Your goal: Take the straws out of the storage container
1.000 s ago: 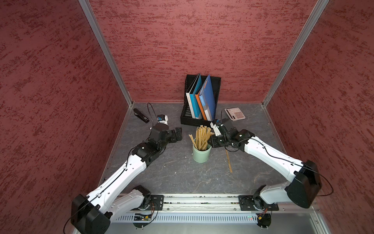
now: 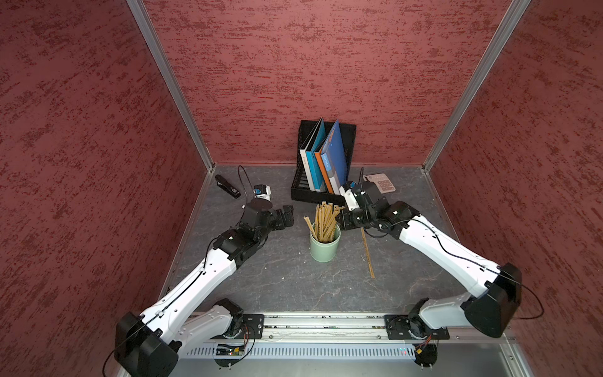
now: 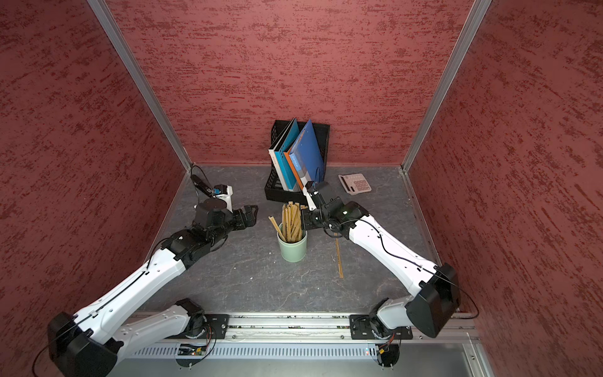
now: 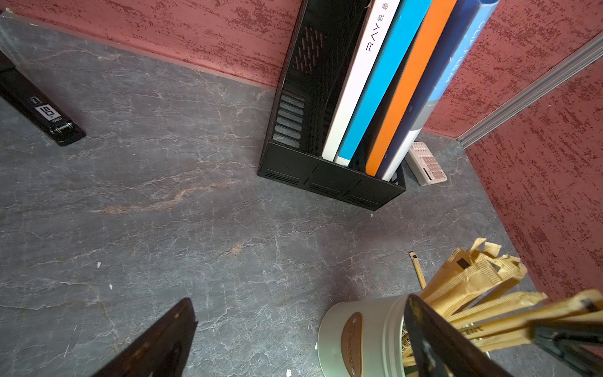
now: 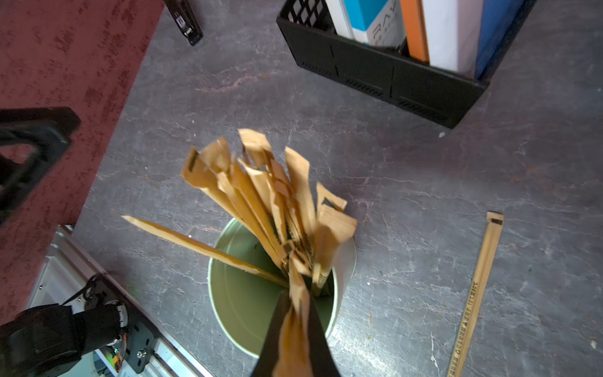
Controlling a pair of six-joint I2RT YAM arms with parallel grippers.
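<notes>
A pale green container (image 2: 324, 251) holds a bunch of paper-wrapped straws (image 2: 323, 220) at the table's middle. My right gripper is above the container's right side, shut on a blurred straw end that shows between its fingers in the right wrist view. My left gripper hangs open left of the container, with nothing between its fingers. One straw (image 5: 471, 301) lies alone on the table right of the container.
A black file holder (image 2: 323, 199) with folders stands behind the container. A stapler (image 2: 227, 186) lies back left, a calculator (image 3: 355, 183) back right. The front left of the table is clear.
My right arm and gripper have risen slightly from where they were about a second ago. My left arm has not moved.
</notes>
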